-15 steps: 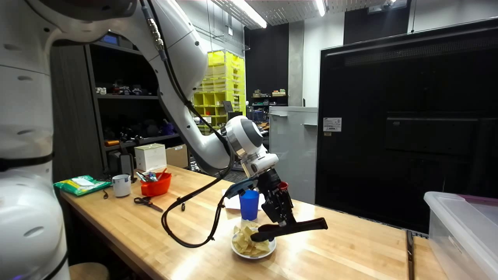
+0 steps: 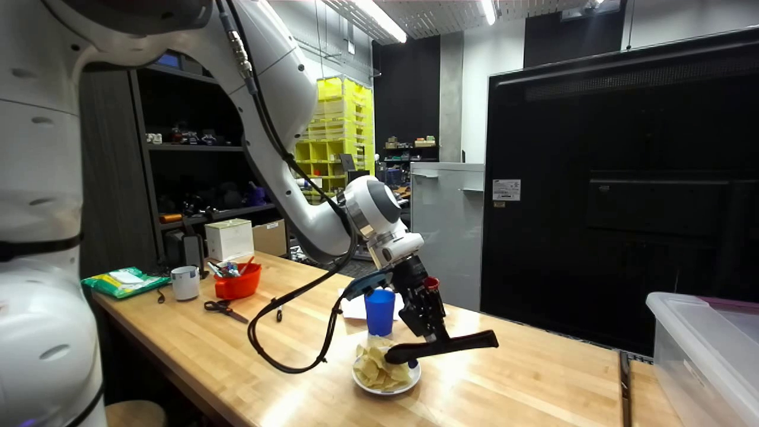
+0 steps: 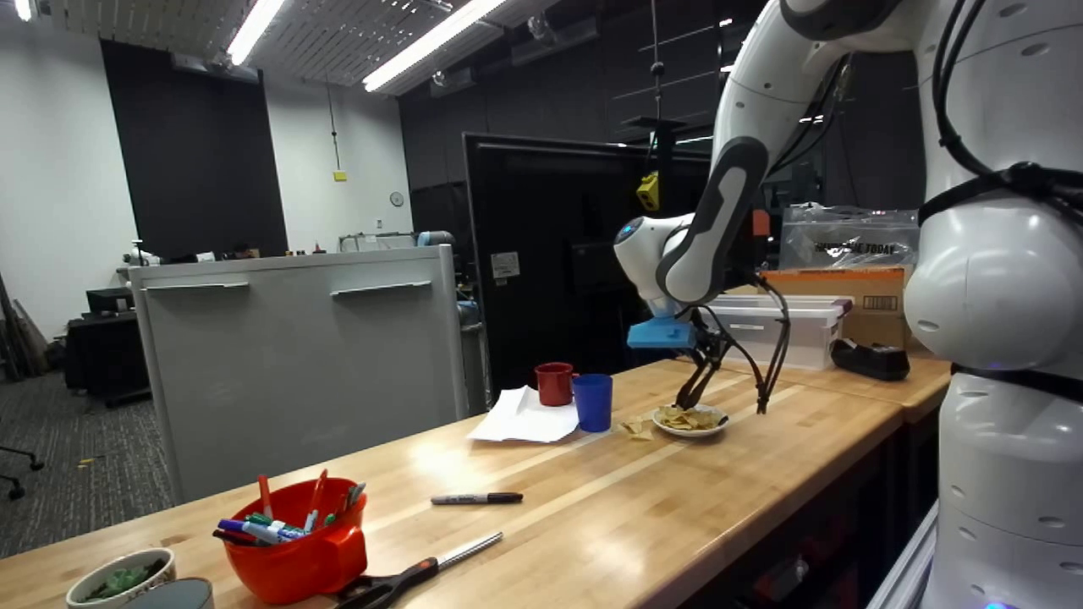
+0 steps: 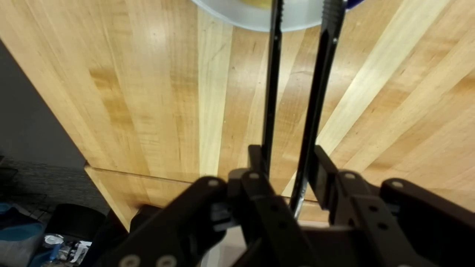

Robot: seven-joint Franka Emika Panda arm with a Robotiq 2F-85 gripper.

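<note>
A pair of long black tongs [image 2: 455, 345] is clamped in my gripper [image 2: 439, 337], which is shut around its arms. The wrist view shows the two tong arms [image 4: 314, 106] apart, running up over the rim of a white plate [image 4: 240, 12]; their far ends are cut off at the top. The plate holds a pile of yellow chips [image 2: 379, 366]. In exterior view 1 one tong end lies over the right side of the pile. Whether it touches a chip, I cannot tell. A dark blue piece [image 4: 351, 3] shows at the plate's edge.
Behind the plate stand a blue cup [image 2: 380, 312] and a red mug [image 3: 554, 384], near white paper [image 3: 525, 418]. A few loose chips [image 3: 637, 428] lie beside the plate. A marker [image 3: 476, 498], scissors [image 3: 416, 575] and a red pen container [image 3: 294, 548] are farther off.
The tong end over the chips has shifted slightly up and to the right. The arm's hanging cable has moved a little; the plate and chips look unmoved.
</note>
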